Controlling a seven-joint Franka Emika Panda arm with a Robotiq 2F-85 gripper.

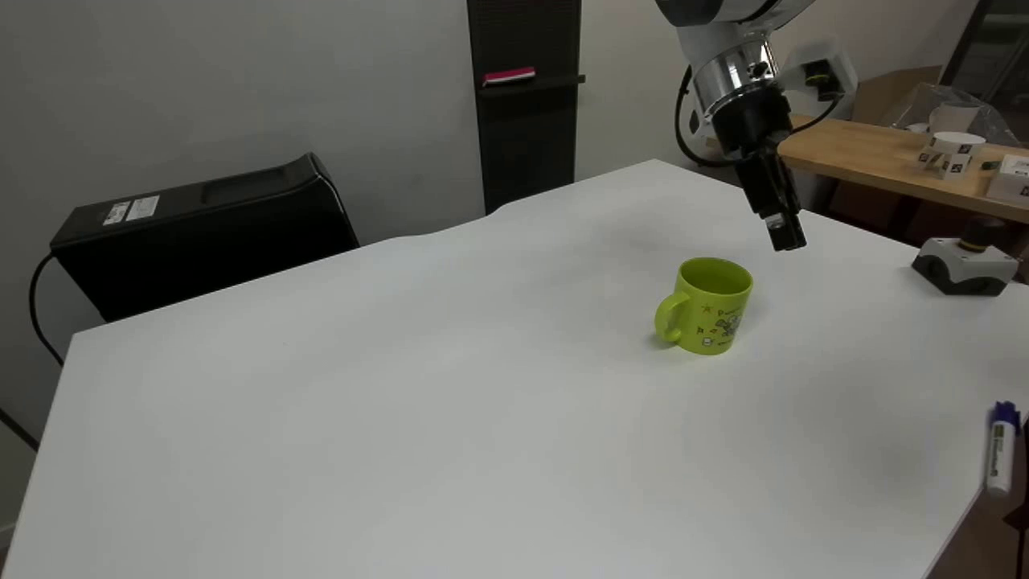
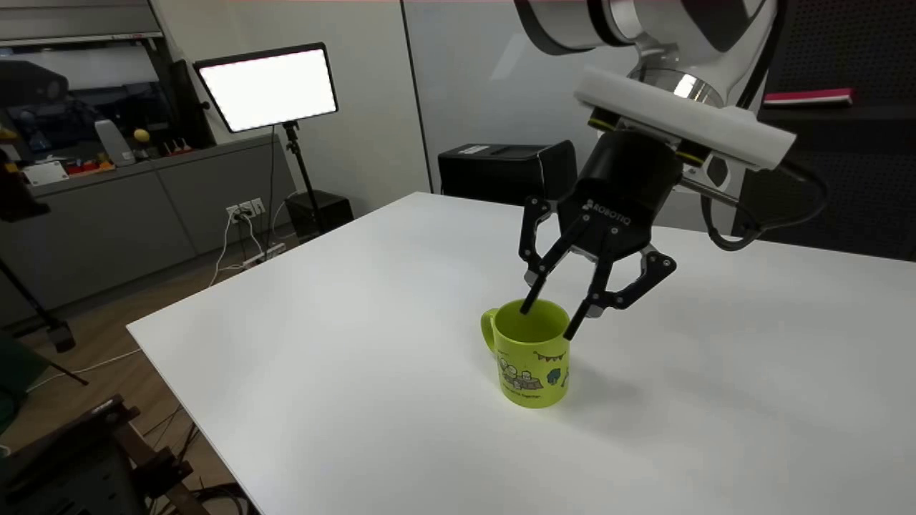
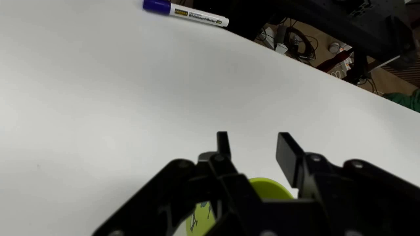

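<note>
A lime-green mug (image 1: 702, 323) with printed pictures stands upright on the white table, its handle toward the left in both exterior views. Only part of the mug (image 3: 269, 188) shows in the wrist view, behind the fingers. Over the mug's rim, in exterior view 2, my gripper (image 2: 547, 322) appears open with nothing between its fingers; exterior view 1 places it above and to the right of the mug. A white whiteboard marker with a blue cap (image 1: 1001, 453) lies at the table's edge, well away from the gripper. The wrist view has this marker (image 3: 199, 15) at the top.
An emergency-stop box (image 1: 965, 260) sits near the table's right edge in exterior view 1. A black case-like object (image 1: 207, 232) stands beyond the table's far left edge. The wide left part of the tabletop (image 1: 386, 415) is bare.
</note>
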